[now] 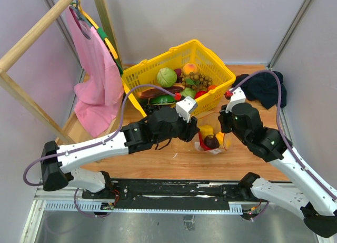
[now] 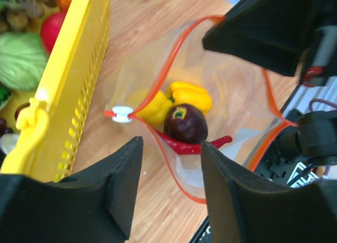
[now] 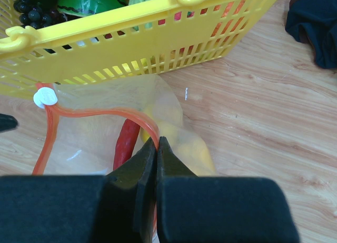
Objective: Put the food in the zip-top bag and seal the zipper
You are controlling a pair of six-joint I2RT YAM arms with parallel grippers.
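A clear zip top bag (image 2: 126,74) with an orange-red rim stands with its mouth open on the wooden table. Inside lie two yellow peppers (image 2: 190,95), a dark eggplant-like piece (image 2: 185,123) and a red chili (image 3: 126,143). The white slider (image 2: 122,114) sits at the rim's corner by the basket. My right gripper is shut on the rim of the bag's mouth. Part open, my left gripper stands before the near rim, with nothing gripped between its fingers.
The yellow basket (image 1: 152,61), full of toy produce, stands close behind the bag. A dark cloth (image 3: 316,29) lies at the back right, and a pink cloth (image 1: 97,79) hangs at the left. Bare table shows right of the bag.
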